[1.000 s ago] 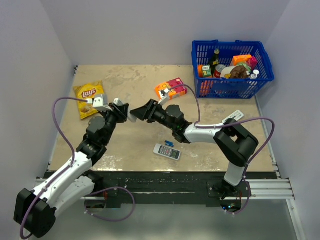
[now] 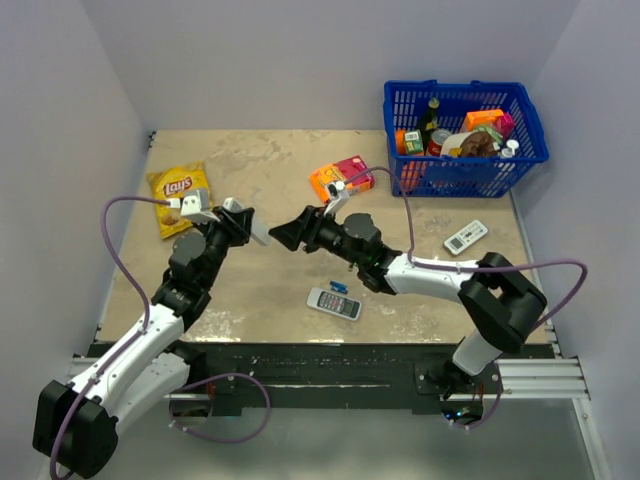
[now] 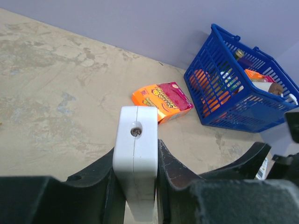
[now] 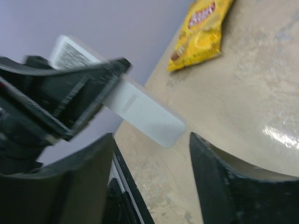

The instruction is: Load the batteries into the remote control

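My left gripper is shut on a white remote control, holding it up above the table. Its end, with a small round hole, faces the left wrist camera. In the right wrist view the smooth white casing of the held remote slants out from the left fingers. Just to the right of that end, my right gripper stands open, its fingers apart and nothing visible between them. Small blue batteries lie on the table, behind a silver handset with a dark keypad.
A blue basket of groceries stands at the back right. An orange and pink box lies at the back middle, a yellow chips bag at the back left. Another white remote rests on the right. Bare table lies between.
The right gripper has drawn slightly right, away from the held remote's end, and its elbow has swung right. The left gripper has shifted only a little and still holds the remote.
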